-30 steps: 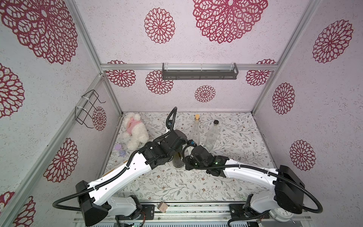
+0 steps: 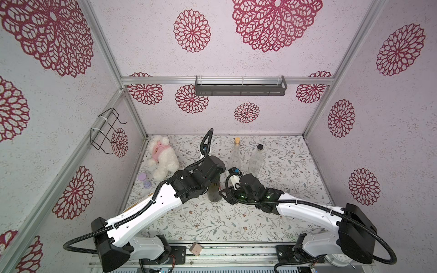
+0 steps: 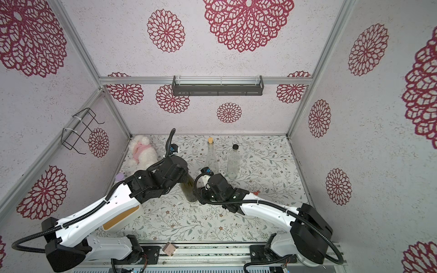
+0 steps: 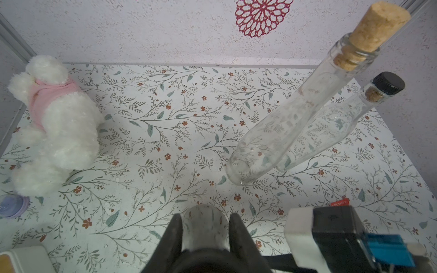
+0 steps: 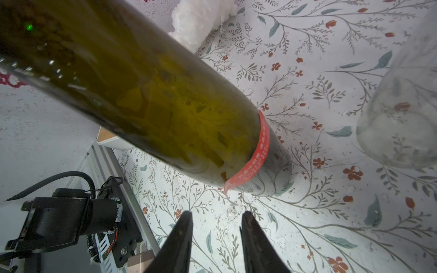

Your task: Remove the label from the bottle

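My left gripper is shut on the top of the dark olive bottle (image 5: 182, 113), which stands upright near the table's middle, partly hidden by the arms in the top views. A red label strip (image 5: 255, 159) wraps round the bottle low down, its lower end hanging loose from the glass. My right gripper is open beside the bottle's lower part, its fingertips just short of the loose strip's end, nothing between them.
Two clear bottles, cork-topped (image 4: 273, 136) and black-capped (image 4: 318, 132), stand behind right. A white plush toy (image 4: 63, 127) lies back left. A tray (image 4: 27, 261) sits at left. The front table is clear.
My right arm and gripper have shifted slightly to the right, away from the bottle, in the top left view. My left arm has not visibly moved.
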